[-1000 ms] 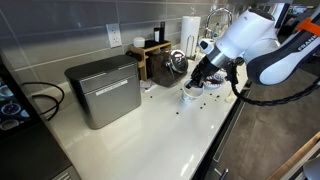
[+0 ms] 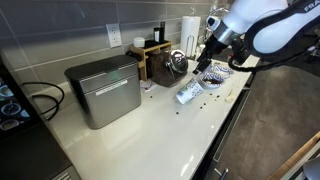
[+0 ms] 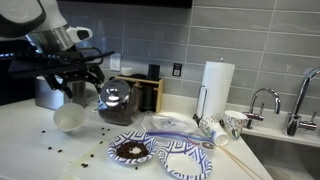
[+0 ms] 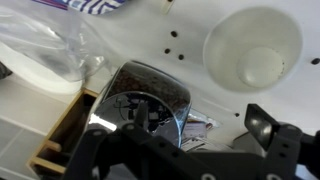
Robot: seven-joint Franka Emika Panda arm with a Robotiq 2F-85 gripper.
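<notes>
A white cup (image 3: 70,118) rests on the counter, its pale inside facing exterior view 2. Exterior view 1 shows the same cup (image 2: 188,93) with a blue pattern outside, apparently tipped onto its side. From the wrist, the cup (image 4: 253,50) appears beyond the right finger, not between the fingers. My gripper is open and empty, with its fingers wide apart. In exterior view 2 the gripper (image 3: 72,80) hangs above the cup, clear of it.
Beside the cup are a patterned bowl (image 3: 131,156) holding dark bits and another bowl (image 3: 185,162). Dark crumbs dot the counter. A clear jar with dark contents (image 4: 150,85) stands close by. Behind are a paper towel roll (image 3: 215,88) and two more cups. The near counter (image 2: 130,145) is clear.
The gripper was down at the cup; now it has risen away. The cup went from more upright to lying over.
</notes>
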